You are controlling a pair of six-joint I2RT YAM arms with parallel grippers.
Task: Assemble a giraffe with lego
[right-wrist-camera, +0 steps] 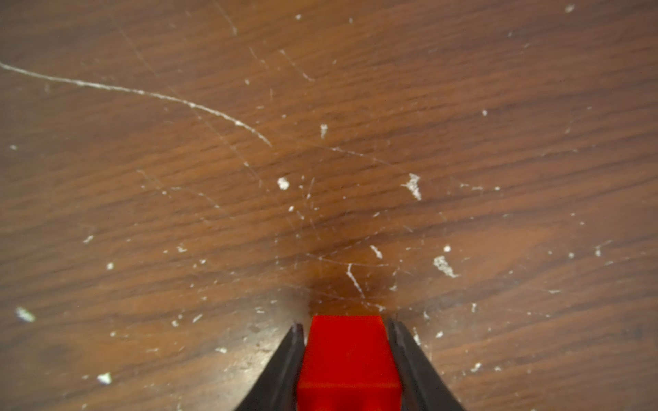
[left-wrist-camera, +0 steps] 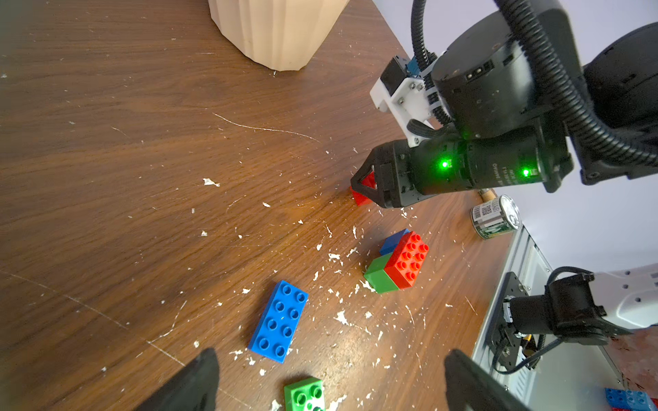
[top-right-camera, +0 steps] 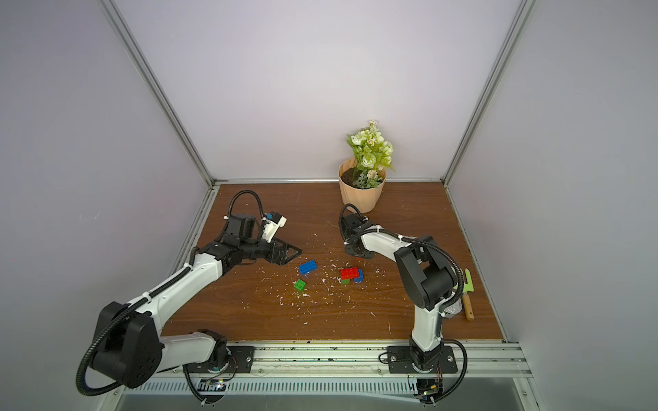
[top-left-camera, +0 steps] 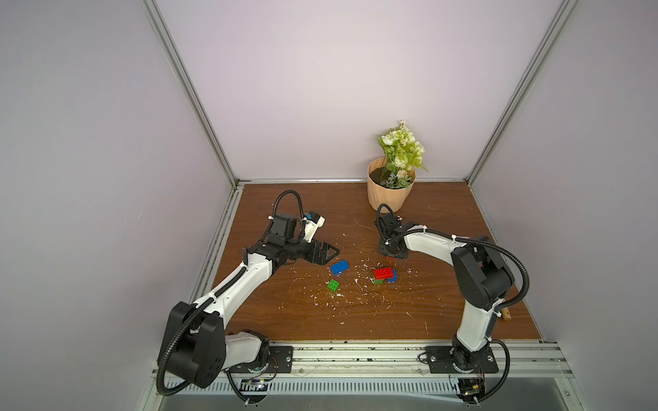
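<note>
My left gripper is open above the table, its blurred fingers wide apart with nothing between. Below it lie a blue brick (left-wrist-camera: 279,320) and a small green brick (left-wrist-camera: 305,395). Down near the tabletop, my right gripper has its fingers on both sides of a small red brick (right-wrist-camera: 349,363). They stand very close to its sides; whether they grip it cannot be made out. In front of that gripper sits a cluster with a red brick (left-wrist-camera: 407,260) on top of a green brick (left-wrist-camera: 381,274) and a blue brick (left-wrist-camera: 392,241).
A flower pot (top-left-camera: 389,190) stands at the back, beyond the right gripper. A can (left-wrist-camera: 495,218) and a green-bladed tool with a wooden handle (top-right-camera: 468,307) lie at the right edge. White flecks litter the table (top-left-camera: 301,315); its front left is otherwise clear.
</note>
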